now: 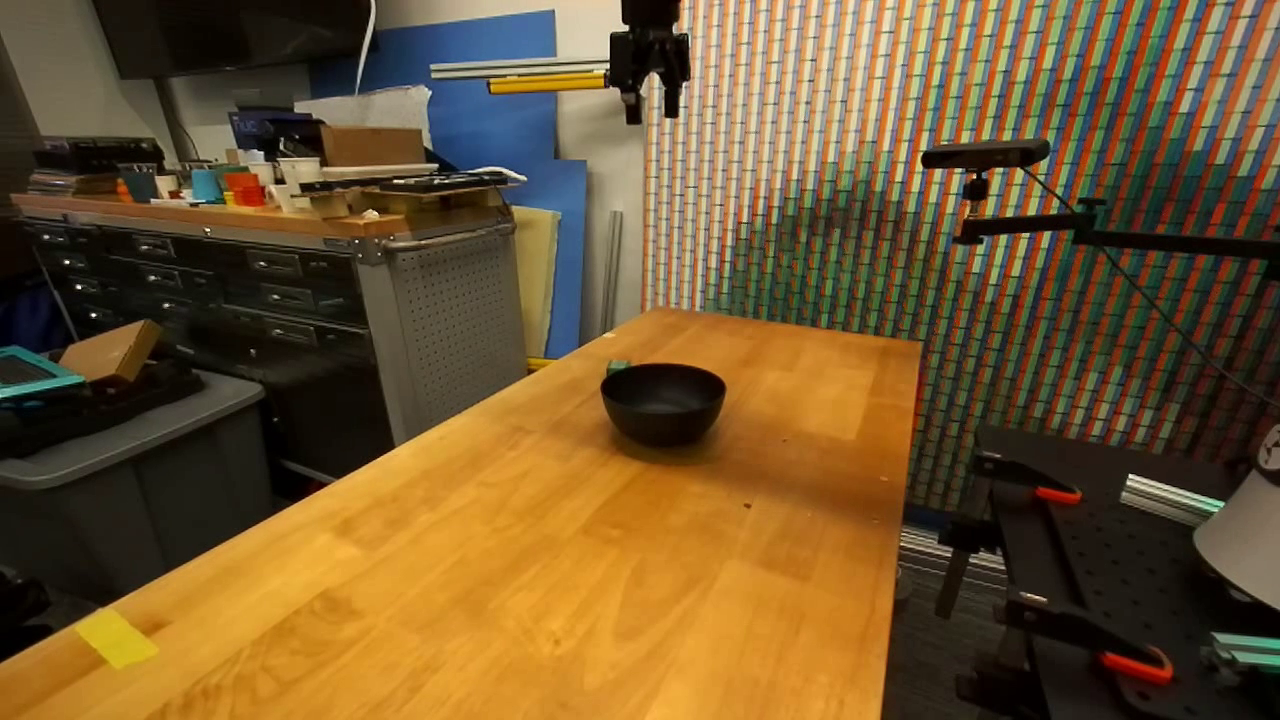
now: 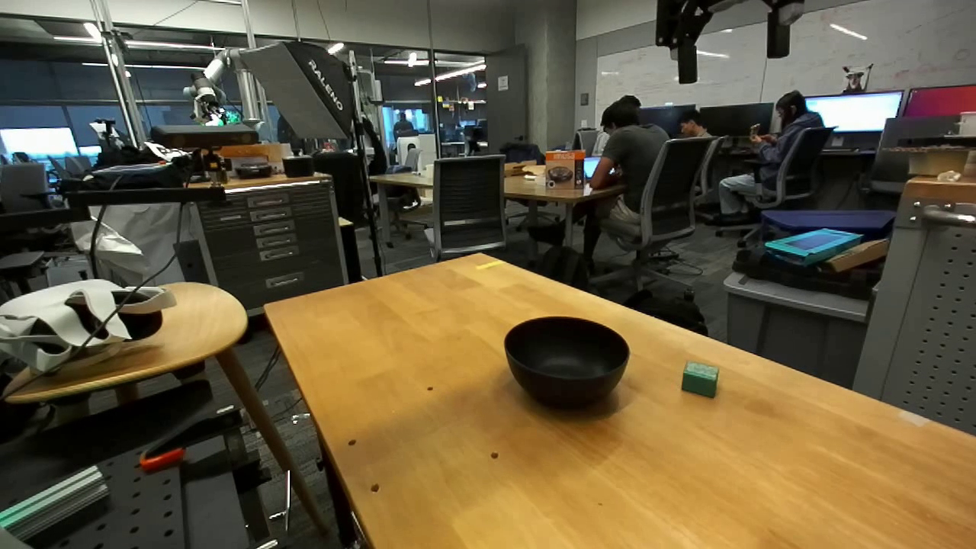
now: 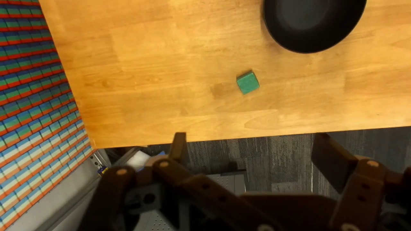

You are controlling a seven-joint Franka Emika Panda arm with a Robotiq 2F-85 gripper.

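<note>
A small green block (image 2: 700,379) lies on the table a short way from a black bowl (image 2: 567,361). In exterior view 1 the bowl (image 1: 663,406) hides most of the block (image 1: 618,366). High above the tabletop, my gripper (image 1: 651,110) is open with its fingers pointing down and nothing between them. The wrist view shows the block (image 3: 248,82) on bare wood, beyond the fingertips of my gripper, and the bowl (image 3: 308,23) is cut off by the top edge. Inside, the bowl looks empty.
The wooden table (image 1: 528,564) is otherwise clear, apart from a yellow tape strip (image 1: 116,637) at a corner. A camera on an arm (image 1: 986,154) stands off the table's right side. A drawer cabinet (image 1: 276,300) stands beyond its left edge.
</note>
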